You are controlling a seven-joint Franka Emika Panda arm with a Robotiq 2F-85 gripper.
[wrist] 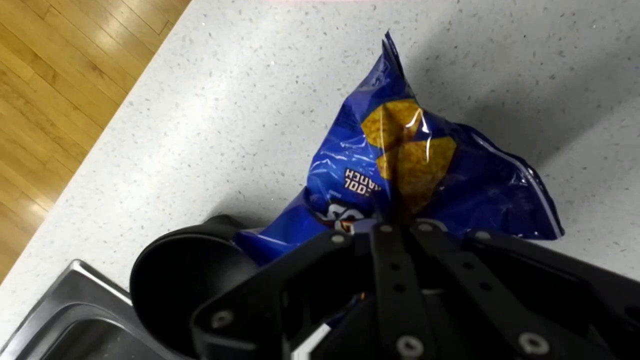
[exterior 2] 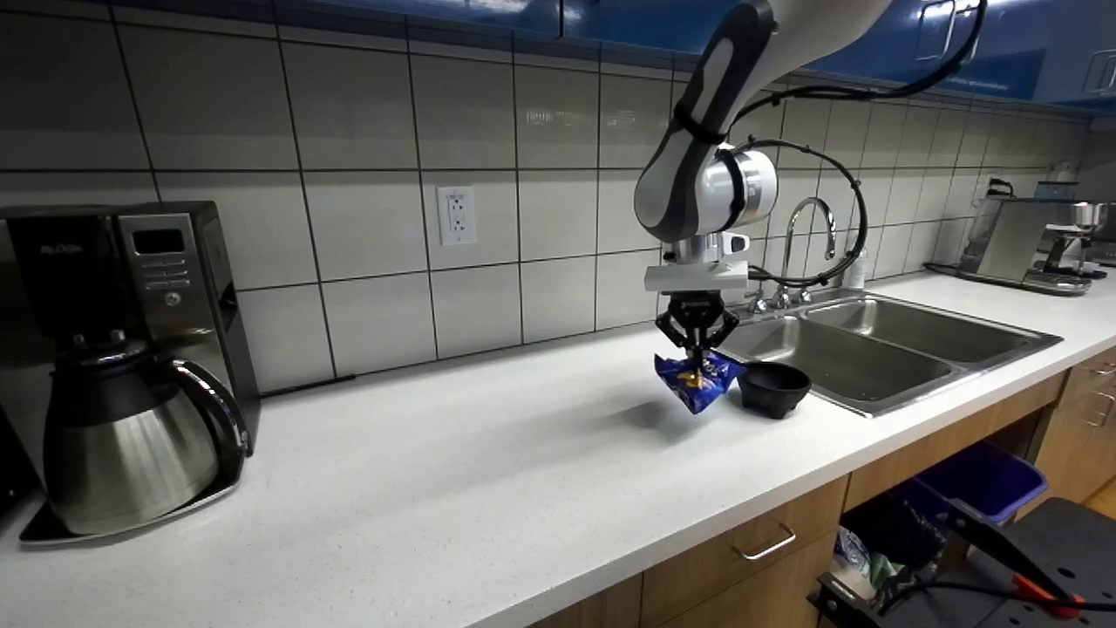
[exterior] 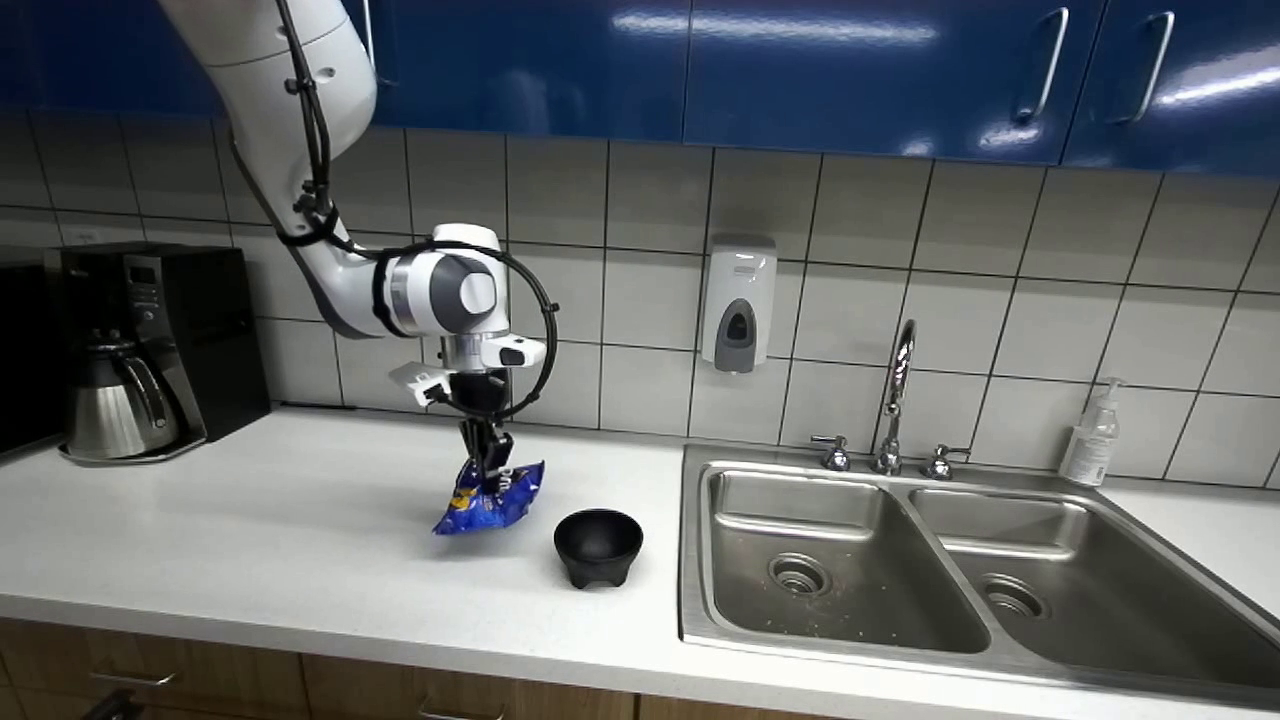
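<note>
A crumpled blue chip bag [exterior: 474,512] hangs just above the white counter, its middle pinched by my gripper [exterior: 492,480]. In the wrist view the bag [wrist: 354,156] shows chips and "Cool Ranch" lettering, bunching together where the closed fingers [wrist: 393,264] meet it. From the other side, the gripper [exterior 2: 697,359] points straight down with the bag [exterior 2: 696,385] spread below it and a shadow on the counter. Right of the bag stands a black bowl [exterior: 599,546], upright and apparently empty; in the wrist view the bowl [wrist: 180,282] is partly covered by the bag's corner and the gripper.
A double steel sink [exterior: 828,564] lies right of the bowl, with a faucet [exterior: 897,396] behind it. At the far left stands a coffee maker [exterior 2: 125,366] with its carafe. The counter [exterior 2: 418,502] between is bare. Blue cabinets [exterior: 840,72] hang above.
</note>
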